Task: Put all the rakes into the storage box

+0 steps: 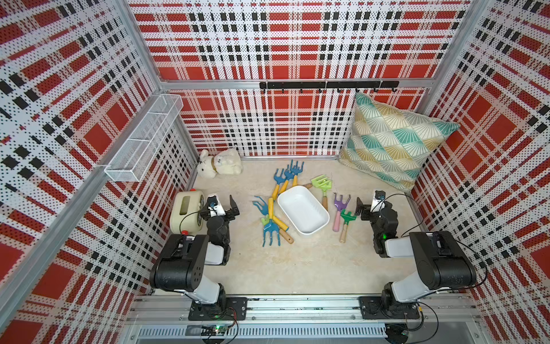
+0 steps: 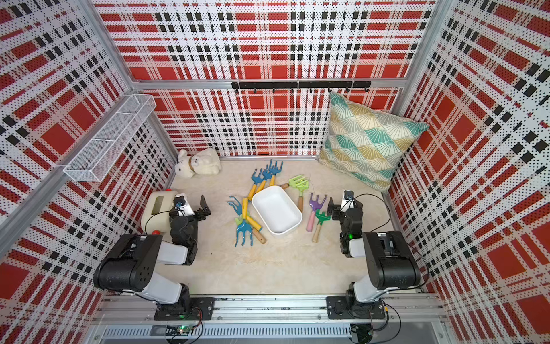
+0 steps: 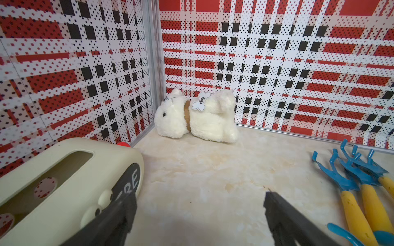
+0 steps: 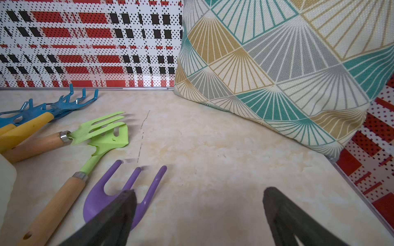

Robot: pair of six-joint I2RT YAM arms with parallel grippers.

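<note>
The white storage box [image 1: 303, 210] stands empty in the middle of the table. Around it lie several small rakes: blue ones with yellow handles [image 1: 271, 207] on its left and behind, a light green rake [image 1: 322, 183] at its back right corner. To its right are a purple rake [image 1: 341, 201] with a pink handle and a dark green rake [image 1: 347, 216]. My left gripper [image 1: 221, 207] is open and empty, left of the blue rakes. Open as well, my right gripper [image 1: 366, 207] stands just right of the purple and dark green rakes, holding nothing.
A cream toy-like case [image 3: 98, 180] sits close beside my left gripper. The white plush toy [image 3: 201, 116] lies in the back left corner, and a patterned cushion [image 4: 266, 69] leans at the back right. Bare tabletop [image 1: 298, 263] extends in front of the box.
</note>
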